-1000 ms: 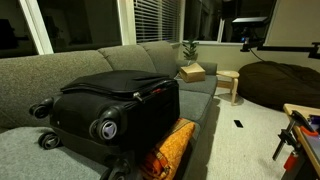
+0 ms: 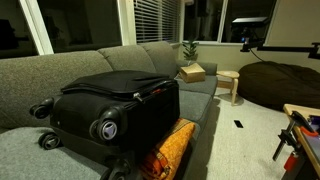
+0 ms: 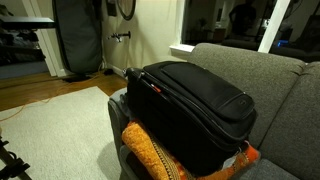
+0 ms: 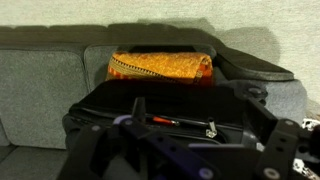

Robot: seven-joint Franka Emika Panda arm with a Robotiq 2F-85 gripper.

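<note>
A black suitcase (image 2: 120,108) lies on its side on the grey couch, its wheels toward the near left in exterior view 1. Its zipped face (image 4: 180,122) fills the middle of the wrist view, with a red strip and a metal zip pull visible. Partly under the suitcase, at the couch's front edge, is an orange patterned cushion or cloth (image 3: 155,158); it shows again as an orange strip (image 4: 162,67) in the wrist view. My gripper is open above the suitcase, its dark fingers wide apart. I cannot make the gripper out in either exterior view.
The grey couch (image 2: 55,75) runs along the wall, with a cardboard box (image 2: 192,73) farther down it. A round wooden stool (image 2: 228,78), a dark beanbag (image 2: 275,85) and a wooden table (image 2: 305,140) stand beyond. Pale carpet (image 2: 235,150) lies mostly clear.
</note>
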